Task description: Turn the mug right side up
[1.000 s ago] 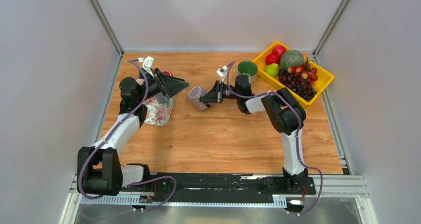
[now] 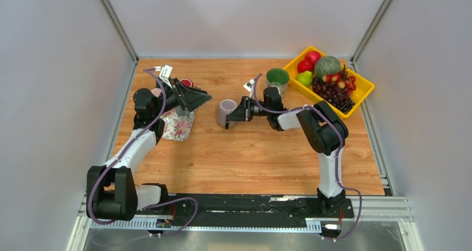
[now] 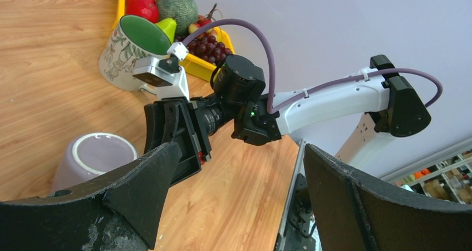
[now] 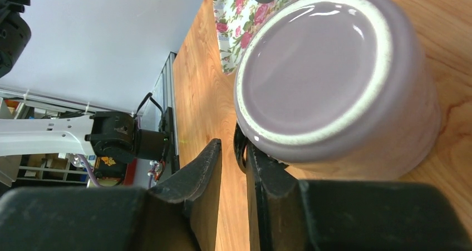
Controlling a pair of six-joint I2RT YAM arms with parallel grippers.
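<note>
The lilac mug (image 2: 225, 111) is upside down on the wooden table, its pale-ringed base facing up. In the right wrist view the mug (image 4: 334, 84) fills the upper right, and its black handle (image 4: 240, 146) shows between the fingers. My right gripper is open around the handle, with bare table visible through a gap on one side. In the left wrist view the mug (image 3: 100, 156) is partly hidden behind a finger. My left gripper (image 2: 207, 97) hangs open and empty, left of the mug.
A green-lined mug (image 2: 278, 78) stands behind the right arm. Beyond it is a yellow basket (image 2: 364, 89) of fruit. A floral tray (image 2: 179, 129) with cups lies under the left arm. The front middle of the table is clear.
The mug has gone from tilted in the right gripper to base-up on the table, moving slightly right. My left arm has stayed still.
</note>
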